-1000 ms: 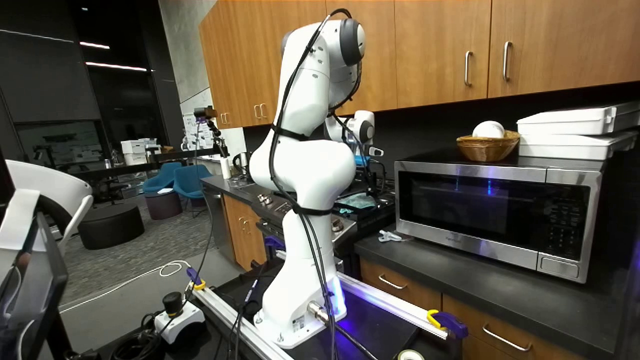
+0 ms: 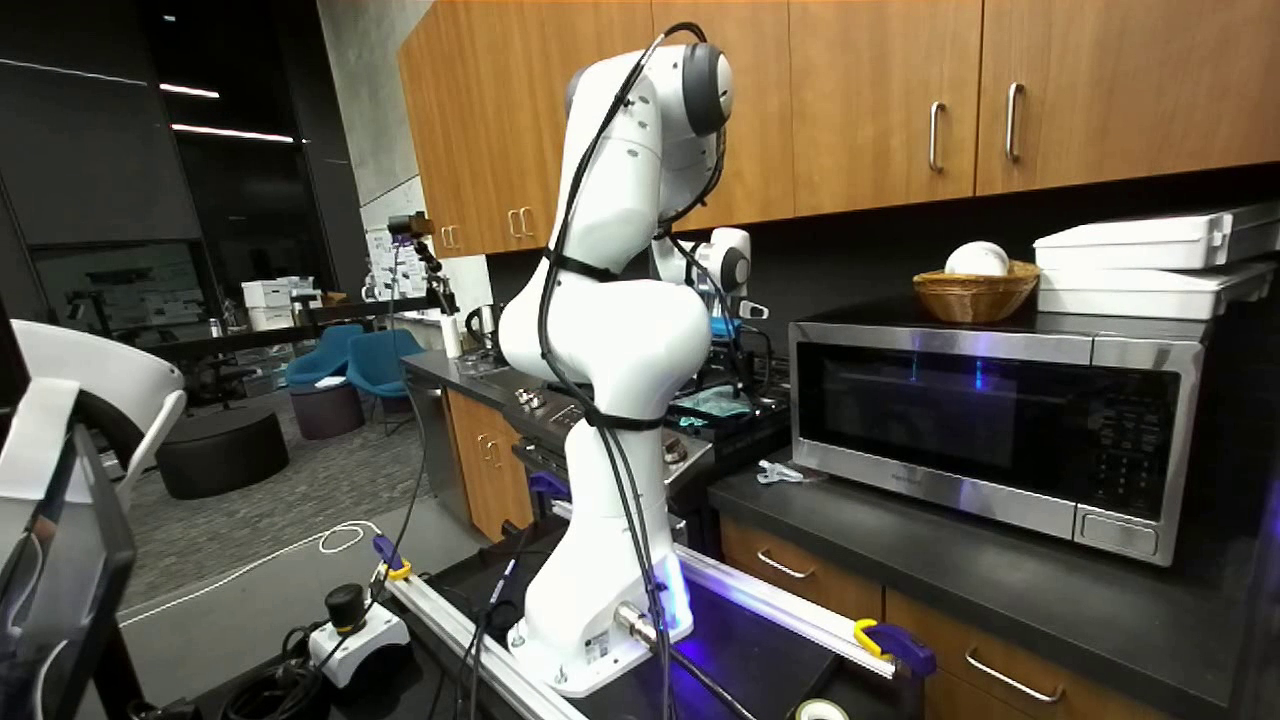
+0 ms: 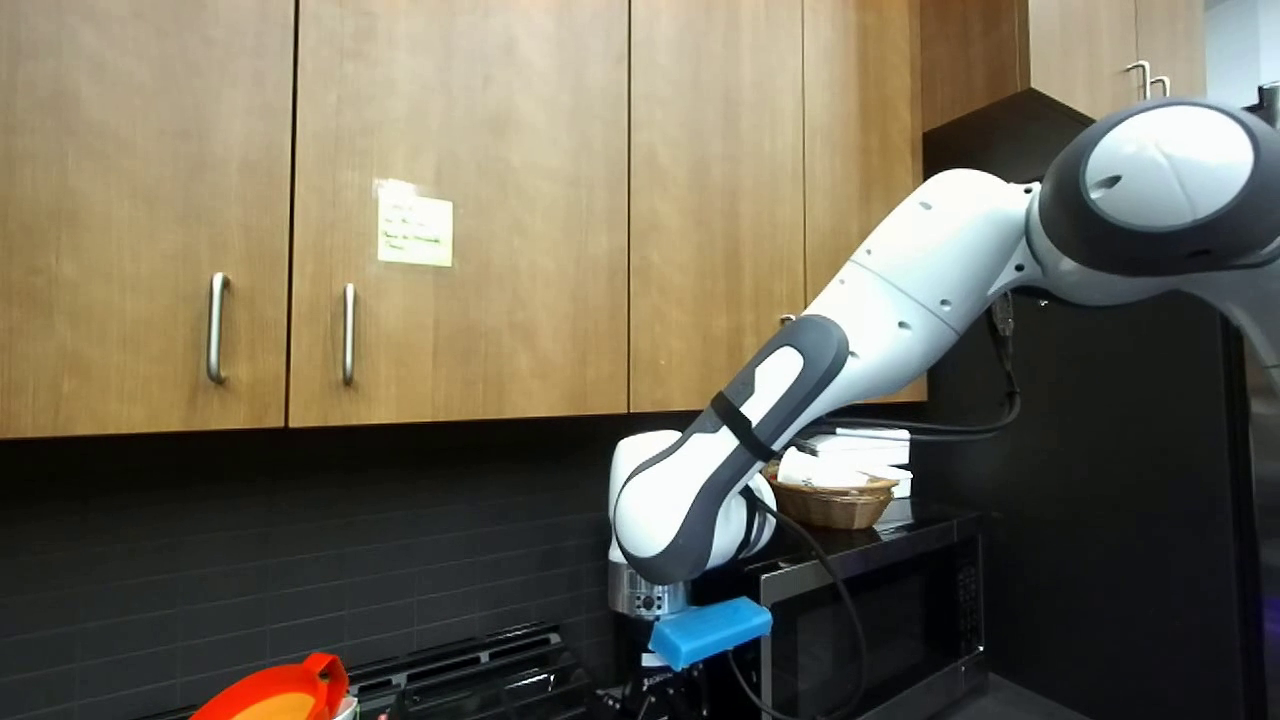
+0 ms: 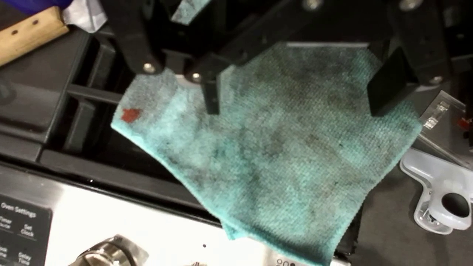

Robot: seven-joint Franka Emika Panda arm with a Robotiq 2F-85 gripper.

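A worn teal cloth (image 4: 283,146) with a small red stain near one corner lies spread over the stove (image 4: 119,168). In the wrist view my gripper is over the cloth, its fingers wide apart with nothing gripped between them. One finger (image 4: 211,94) shows at the left, the other at the right. The same cloth (image 2: 720,402) shows at the back in exterior view 1, where the arm hides most of the gripper. In exterior view 2 the fingers are too dark to make out.
A white clip (image 4: 439,190) lies on the counter right of the cloth. A wooden handle (image 4: 31,35) sits at upper left. The microwave (image 2: 984,420) stands to the right, with a basket (image 2: 978,294) on top. A red-orange item (image 3: 282,690) is at lower left in exterior view 2.
In exterior view 1 the wrist end of the arm sits slightly lower than a second ago. The cloth and surroundings look the same.
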